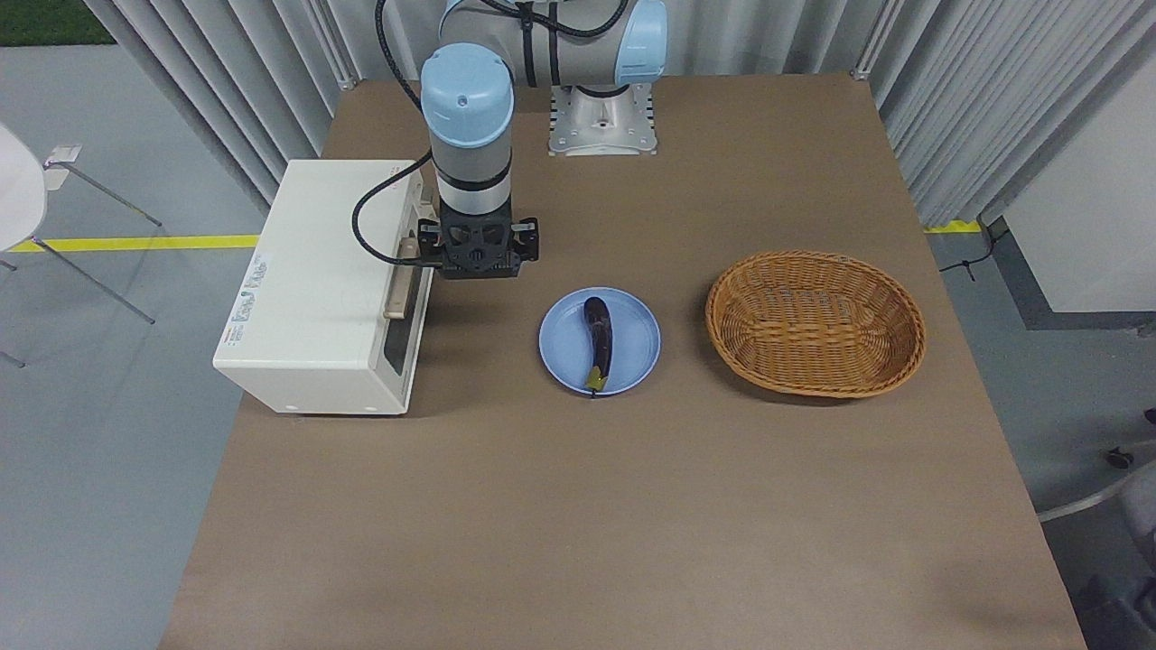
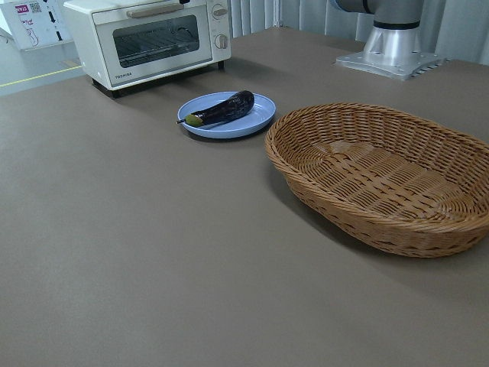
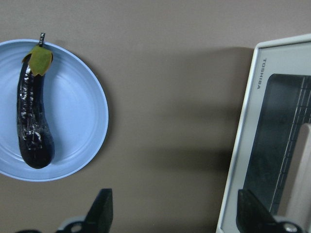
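My gripper (image 1: pixel 478 255) hangs over the front edge of a white Toshiba toaster oven (image 1: pixel 304 291), with its door and handle visible. In the wrist view my two fingers (image 3: pixel 99 211) are wide apart with nothing between them, the oven (image 3: pixel 267 136) beside the right one. A dark eggplant (image 1: pixel 599 334) with a green cap lies on a blue plate (image 1: pixel 558 341) to the right of the oven; in the wrist view the plate (image 3: pixel 77 111) is above and left of the fingers.
An empty oval wicker basket (image 1: pixel 814 323) stands to the right of the plate. The front half of the table (image 1: pixel 618 520) is clear. The arm's mounting base (image 1: pixel 601 135) is at the back of the table.
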